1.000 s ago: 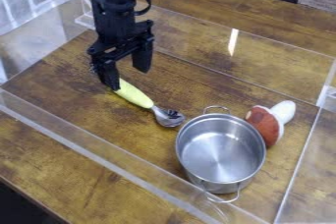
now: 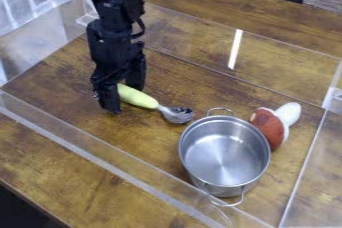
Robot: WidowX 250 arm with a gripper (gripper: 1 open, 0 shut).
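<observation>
My black gripper [image 2: 123, 89] is low over the table at the left-centre, its fingers at the pale yellow-green handle [image 2: 139, 97] of a utensil lying diagonally. The utensil's metal head [image 2: 175, 115] points toward the lower right. Whether the fingers are closed on the handle cannot be seen clearly.
A steel pot [image 2: 223, 154] with two handles stands at the front right. Right of it lie a red-brown object [image 2: 269, 132] and a white one [image 2: 287, 112] touching it. The wooden table [image 2: 67, 162] is clear at front left and at the back.
My gripper has come down lower and its fingers now cover the upper end of the handle. The utensil has shifted slightly; the pot is unmoved.
</observation>
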